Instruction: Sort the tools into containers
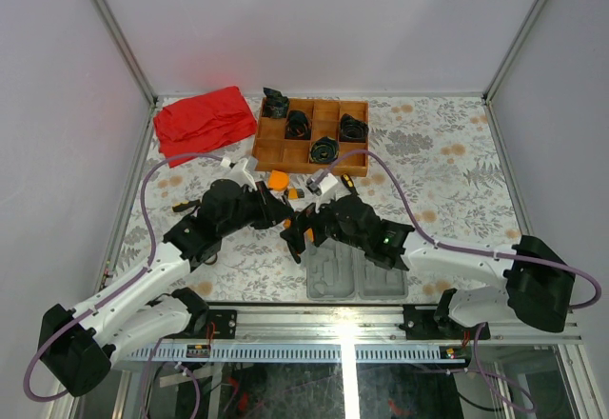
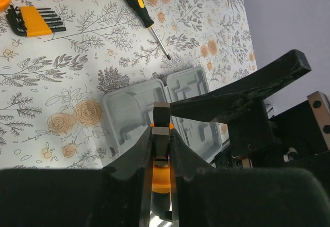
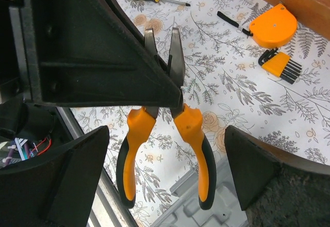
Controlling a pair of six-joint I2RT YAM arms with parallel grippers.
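Orange-and-black pliers (image 3: 193, 126) hang handles-down, spread apart, from my left gripper, which is shut on them near the pivot. In the right wrist view, the left gripper's dark fingers (image 3: 98, 72) cross in from the upper left. My right gripper stands open, one finger to each side of the handles, with a gap on both sides. Beneath is the grey two-part tray (image 1: 330, 271). A yellow-black screwdriver (image 2: 136, 2), a hex key set (image 2: 38, 20) and an orange tape measure (image 3: 273, 26) lie on the table.
Behind the tools stands a wooden compartment box (image 1: 326, 114) with dark coiled items in several cells. A red cloth (image 1: 205, 119) lies at the back left. Both grippers are very close together. The table's right side is clear.
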